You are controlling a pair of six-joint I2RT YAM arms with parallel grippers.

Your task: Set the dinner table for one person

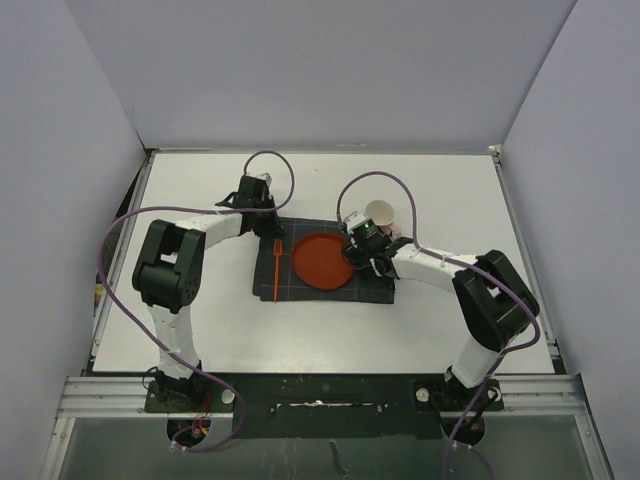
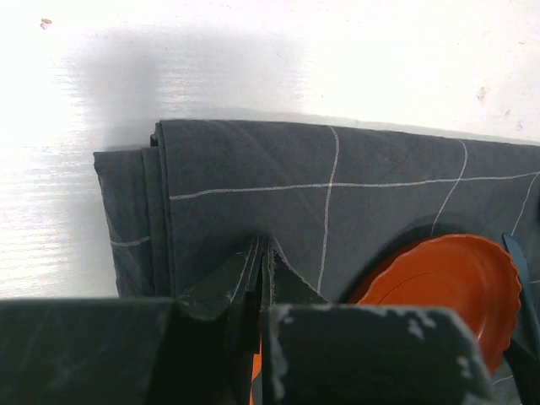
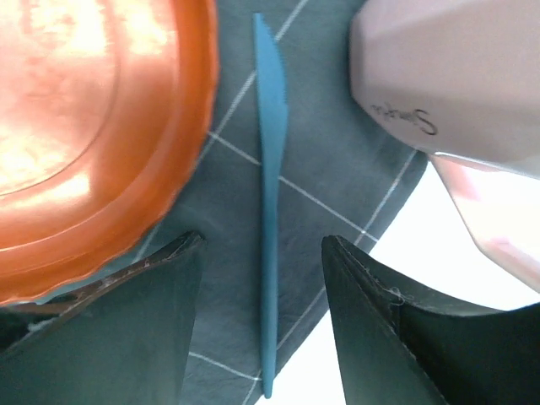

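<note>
A dark checked mat [image 1: 315, 230] lies mid-table with an orange plate [image 1: 320, 261] on it and an orange fork [image 1: 277, 268] left of the plate. My left gripper is shut above the mat's left part, nothing seen between its fingers. My right gripper is part open over a blue knife [image 3: 270, 219], which lies on the mat right of the plate between the fingertips. In the top view the right arm hides the knife.
A white cup [image 1: 381, 208] with something pink beside it stands at the mat's back right, very close to my right gripper. The white table [image 1: 450, 200] is clear around the mat.
</note>
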